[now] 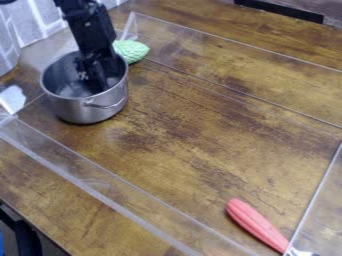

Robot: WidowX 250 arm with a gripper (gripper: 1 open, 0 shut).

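Note:
The black gripper [98,72] reaches down from the top left into a steel pot [90,105], its fingertips at or inside the pot's back rim. Whether it is open or shut is hidden by the dark shapes and the rim. A green textured object [131,52] lies on the wooden table [214,120] just behind the pot, to its right.
A pink-handled utensil [257,225] lies at the lower right. Clear strips run along the table's sides. The middle and back right of the table are free.

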